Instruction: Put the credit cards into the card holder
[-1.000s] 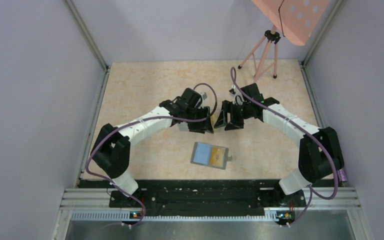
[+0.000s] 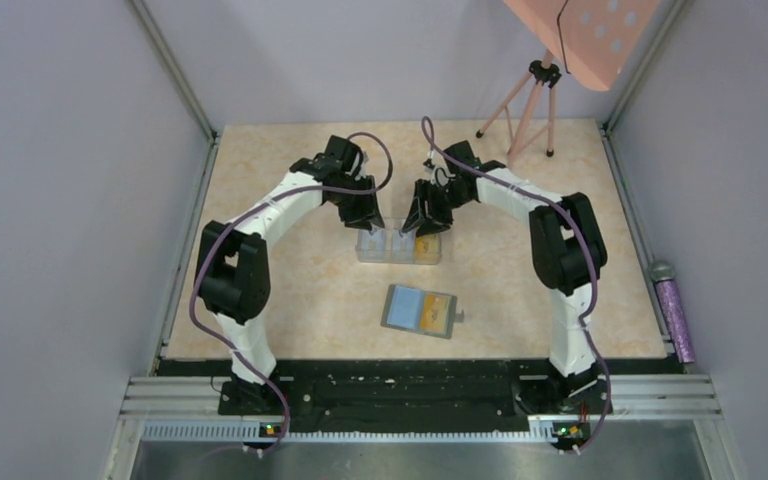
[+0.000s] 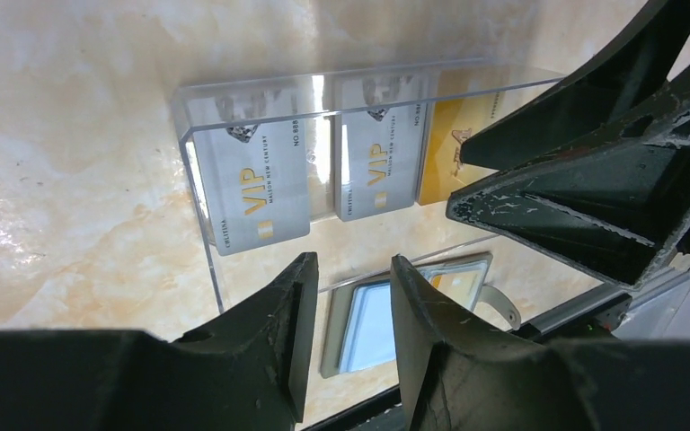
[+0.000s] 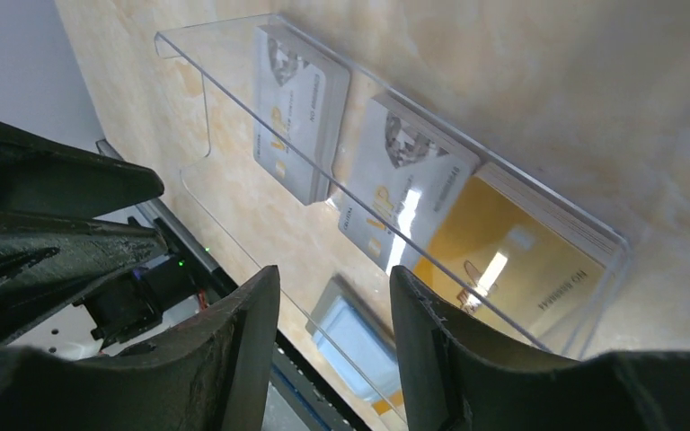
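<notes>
Three card stacks lie in the clear box: a silver VIP stack [image 3: 256, 193] at the left, another silver VIP stack [image 3: 379, 157] in the middle, and a gold stack [image 4: 512, 238] at the right. Nearer the front edge, the grey card holder [image 2: 386, 307] carries a blue card [image 2: 405, 306] and a gold card [image 2: 435, 312]. My left gripper is partly open above the box's left part, its gap empty. Over the right part, my right gripper also stands partly open, with nothing between its fingers.
The clear box [image 2: 358, 254] has thin raised walls around the stacks. Both grippers hang close to each other over it. A pink tripod [image 2: 535, 95] stands at the back right. The table on either side is bare.
Both grippers have moved left, the left one also away from the front edge, and the right one has come over the box. More of the clear box shows. The card holder has stayed put.
</notes>
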